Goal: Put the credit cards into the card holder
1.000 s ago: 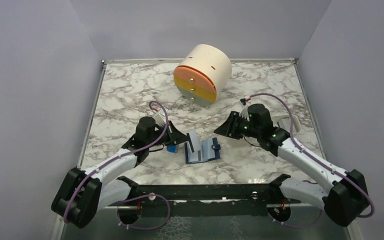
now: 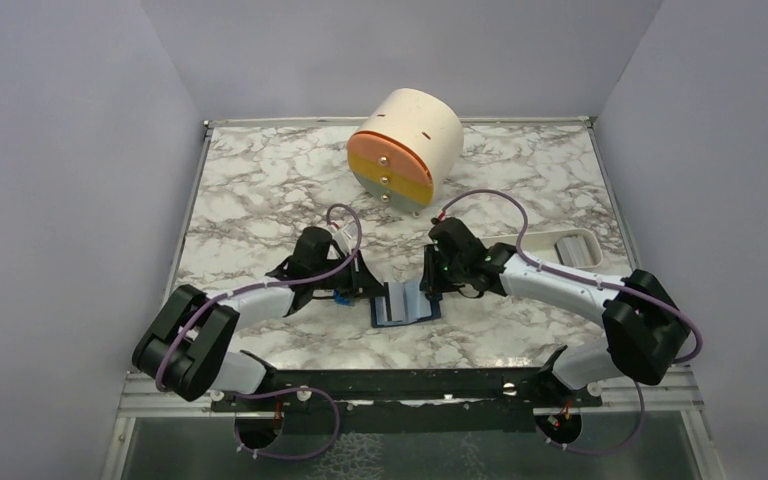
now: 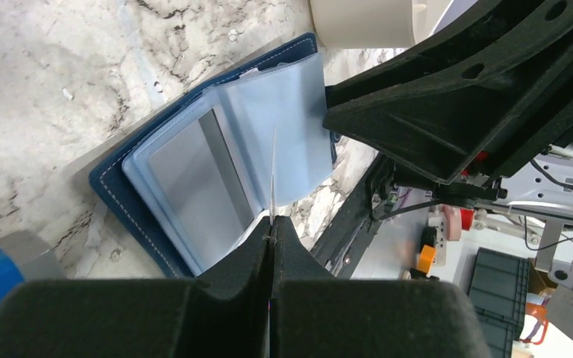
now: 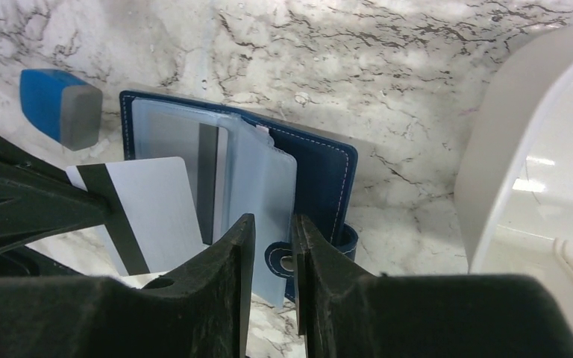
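Observation:
The open blue card holder (image 2: 406, 312) lies on the table with grey cards in its sleeves. My left gripper is shut on a white card with a dark stripe, seen edge-on in the left wrist view and held over the holder's left part. My right gripper is part open, low at the holder's right side, its fingertips at the pale sleeve flap (image 4: 266, 186) and strap. Whether the flap is between its fingers I cannot tell.
A cream tray (image 2: 525, 238) with cards (image 2: 574, 250) sits further back to the right of the holder, behind my right arm. A blue block (image 4: 45, 104) lies left of the holder. The cream drum with coloured drawers (image 2: 420, 130) stands at the back.
My right gripper has come down and left from above the tray onto the holder's right side. My left gripper has shifted slightly right and forward with the card over the holder.

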